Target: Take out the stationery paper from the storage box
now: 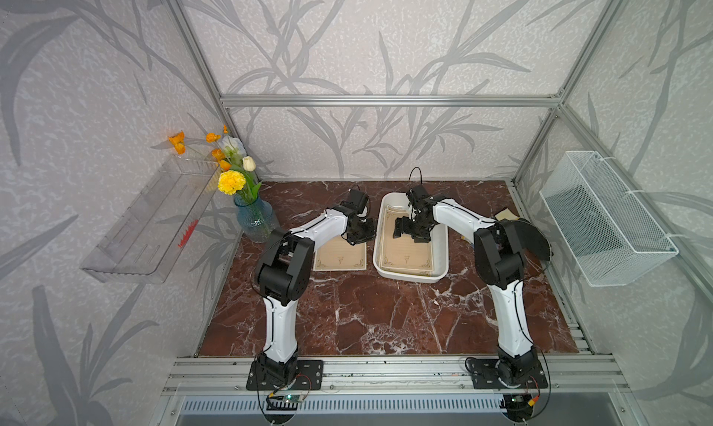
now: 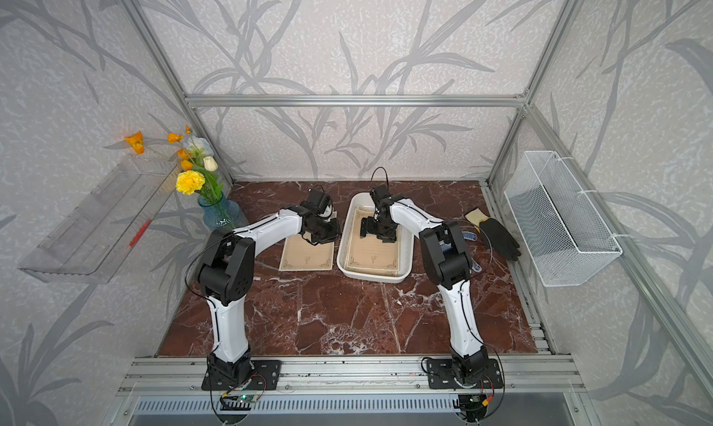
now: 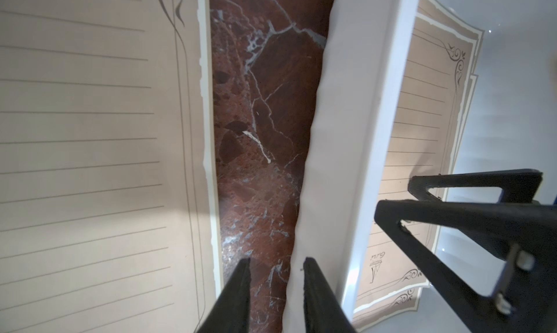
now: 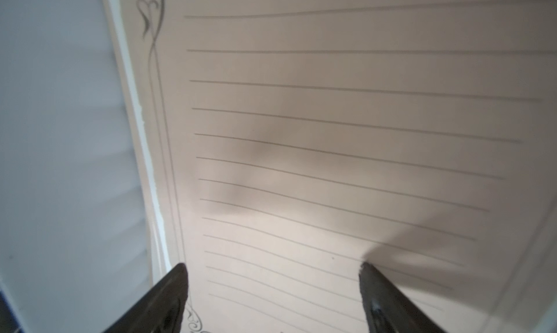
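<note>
The white storage box point(image 1: 442, 268) stands at the table's middle with lined tan stationery paper point(image 1: 407, 256) on its floor. Another lined sheet point(image 1: 340, 256) lies flat on the table just left of the box. Over the paper inside the box is my right gripper, its fingers wide apart and nothing between them. My left gripper is part open at the box's left wall, above the gap between the table sheet and the box. Nothing shows between its fingertips. In the left wrist view, the right gripper's dark fingers reach in over the boxed paper.
A blue vase point(image 1: 256, 219) of flowers stands at the back left. Dark gloves point(image 2: 499, 238) lie at the right, partly behind the right arm. A clear bin and a white mesh basket point(image 1: 609, 218) hang at the sides. The front table is clear.
</note>
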